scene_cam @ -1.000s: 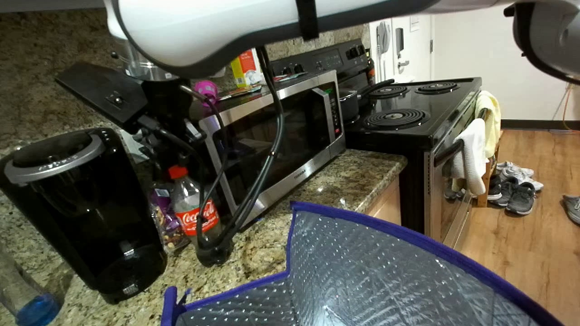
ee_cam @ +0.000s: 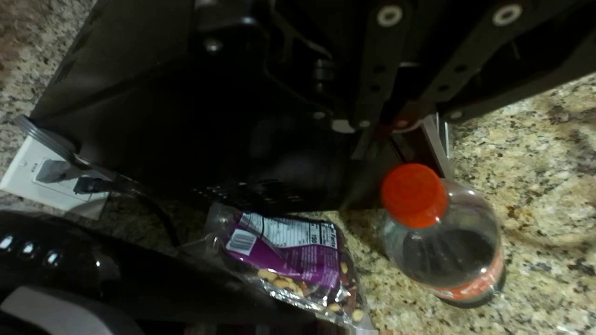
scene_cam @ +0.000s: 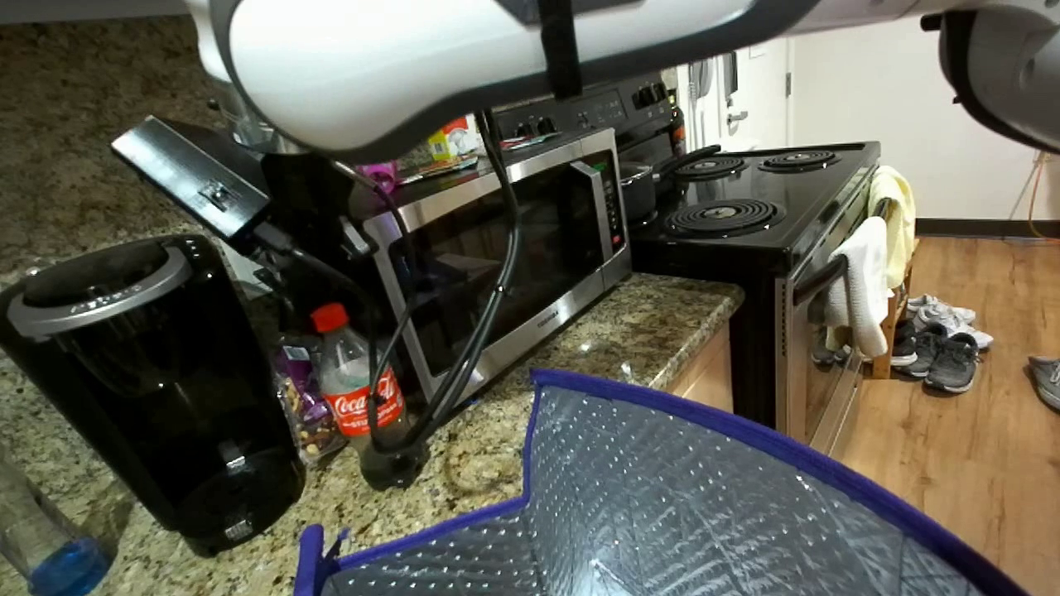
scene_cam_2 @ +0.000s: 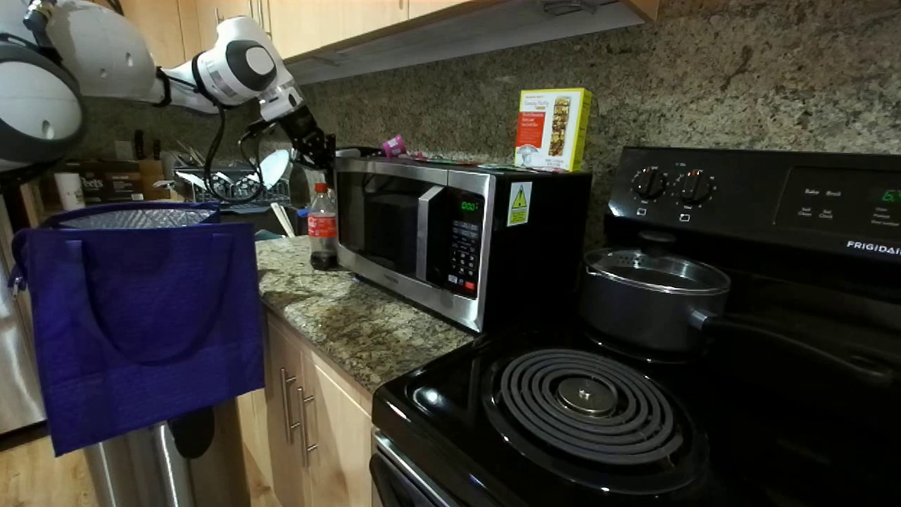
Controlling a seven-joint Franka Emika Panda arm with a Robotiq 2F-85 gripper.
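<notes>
A Coca-Cola bottle (scene_cam: 363,397) with a red cap stands upright on the granite counter, beside the near end of the microwave (scene_cam: 517,260). In the wrist view the bottle (ee_cam: 444,245) is at the lower right, apart from my gripper. My dark gripper is above the microwave's side edge and appears shut, its linkages drawn together; nothing clear shows between its fingers, though shadow hides much. A bag of nuts (ee_cam: 290,254) lies beside the bottle. In exterior view 2 the gripper (scene_cam_2: 319,159) hangs just above and behind the bottle's cap.
A black coffee maker (scene_cam: 149,397) stands left of the bottle. The open blue insulated bag (scene_cam_2: 152,313) is in front of the counter. Beyond the microwave is the stove (scene_cam: 735,213) with a pot (scene_cam_2: 654,300). Cables (scene_cam: 502,263) hang from my arm before the bottle.
The wrist and camera mount have tilted and shifted slightly, now hiding more of the pink item on the microwave. The bottle sits slightly further right in exterior view 1. The hanging cable has shifted a little.
</notes>
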